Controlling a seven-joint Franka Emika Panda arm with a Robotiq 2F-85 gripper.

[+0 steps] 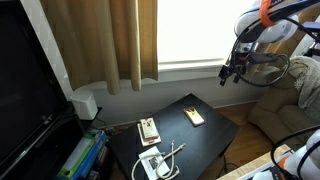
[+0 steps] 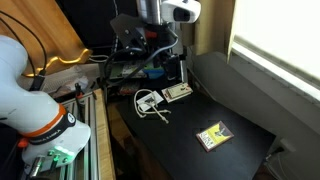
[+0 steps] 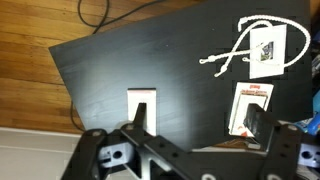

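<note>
My gripper is open and empty, its two fingers spread wide at the bottom of the wrist view. In exterior view 1 the gripper (image 1: 234,78) hangs high above the right side of the black table (image 1: 205,143). A small flat yellow-and-white box (image 2: 214,135) lies alone on the table; the wrist view shows this box (image 3: 141,110) between and ahead of the fingers. A second pale box (image 1: 149,131) lies near the table's other end, close to the right finger in the wrist view. Beside it are a white sheet (image 3: 268,50) and a white cord (image 3: 238,40).
A window and tan curtains (image 1: 110,45) stand behind the table. A dark screen (image 1: 30,80) and colourful stacked items (image 1: 85,158) are at the left. An armchair (image 1: 290,100) is at the right. Much of the tabletop is bare.
</note>
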